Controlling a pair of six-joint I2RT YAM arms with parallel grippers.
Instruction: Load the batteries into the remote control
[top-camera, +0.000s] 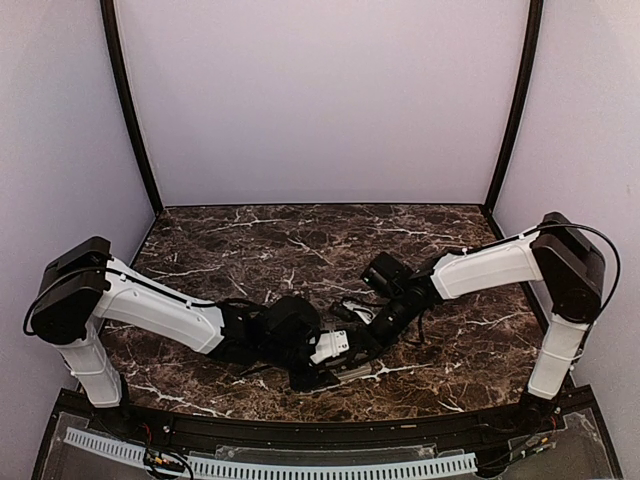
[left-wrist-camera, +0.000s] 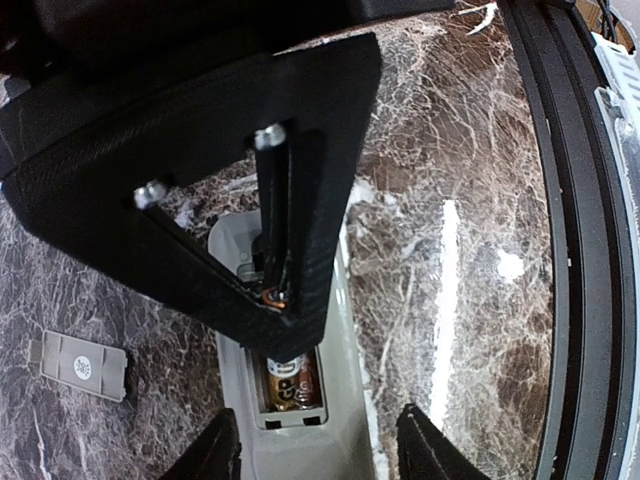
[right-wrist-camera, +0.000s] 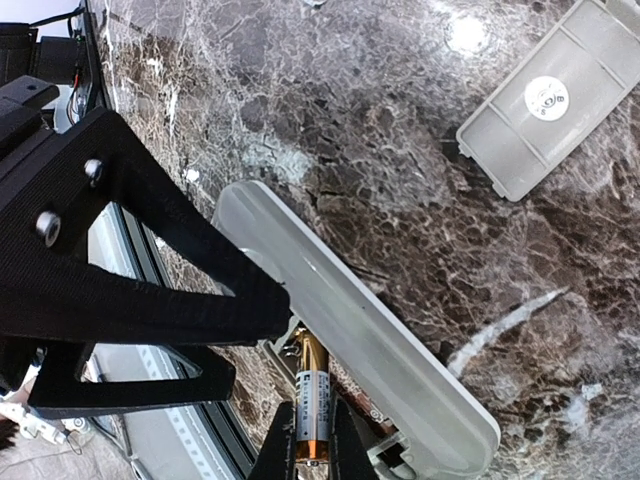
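Observation:
The grey remote (left-wrist-camera: 350, 420) lies on the marble table with its battery compartment uncovered and a battery (left-wrist-camera: 290, 385) inside. My left gripper is part open at the remote's near end, the remote between its fingers. Over the compartment, my right gripper is shut on a gold-topped battery (right-wrist-camera: 312, 400), which lies at the compartment beside the remote's long wall. The right gripper's black housing hides much of the compartment in the left wrist view.
The grey battery cover (right-wrist-camera: 550, 95) lies apart on the table, beside the remote. The table's metal front rail (left-wrist-camera: 570, 300) runs close by. The back of the table (top-camera: 260, 240) is clear.

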